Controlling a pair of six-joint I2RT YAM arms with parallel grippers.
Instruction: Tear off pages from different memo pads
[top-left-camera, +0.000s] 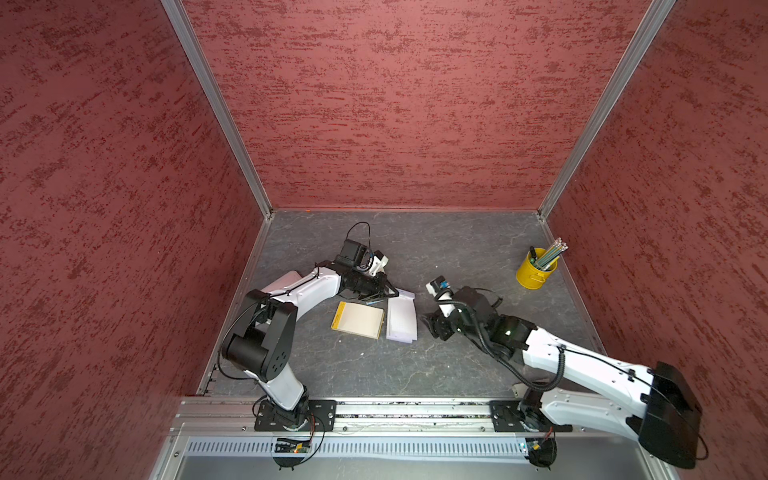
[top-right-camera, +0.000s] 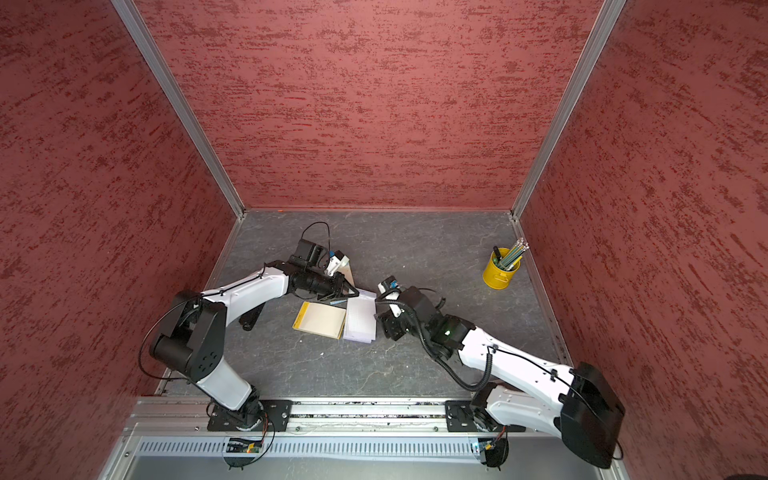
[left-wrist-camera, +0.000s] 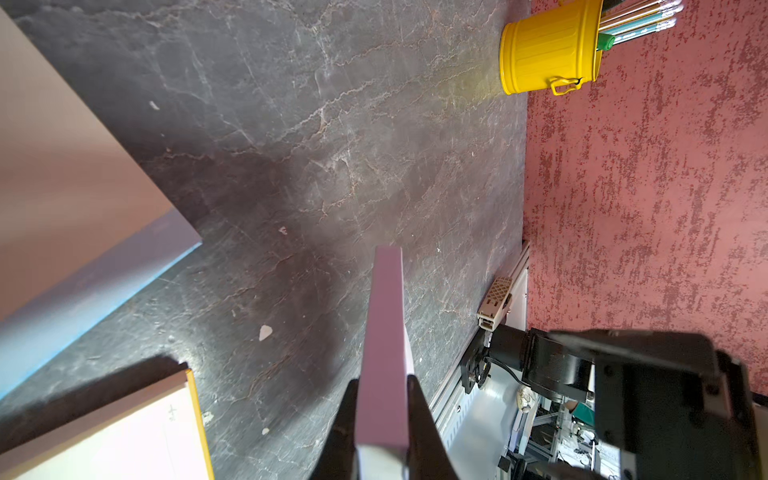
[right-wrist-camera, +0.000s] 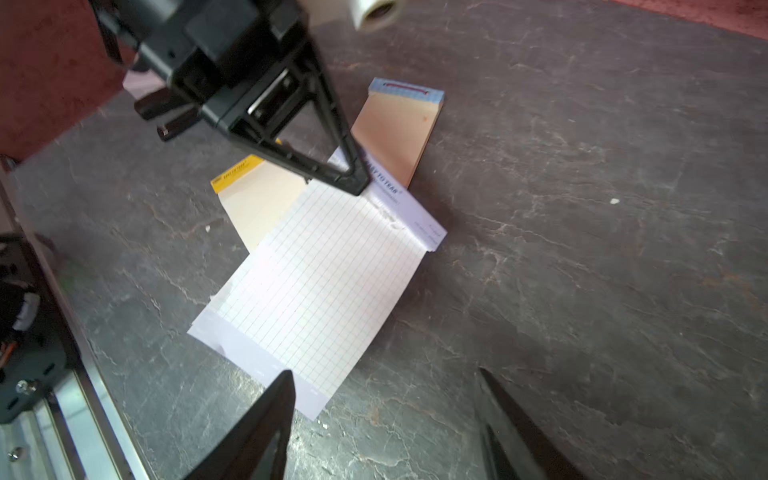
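My left gripper (top-left-camera: 387, 289) is shut on the header of the lilac memo pad, labelled "EASY TO TEAR"; in the left wrist view that header stands edge-on between its fingers. The gridded page (right-wrist-camera: 316, 288) slants down from it toward the table. A cream pad with yellow header (top-left-camera: 357, 319) lies beside it on the left. Behind, a tan pad (right-wrist-camera: 394, 128) with blue header is partly covered. My right gripper stands open to the right of the lilac pad, nothing visible between its fingers.
A yellow bucket (top-left-camera: 532, 272) of pens stands at the back right. A pink object (top-left-camera: 280, 281) lies at the far left, partly behind the left arm. The back and centre-right of the table (top-left-camera: 456, 240) are otherwise clear.
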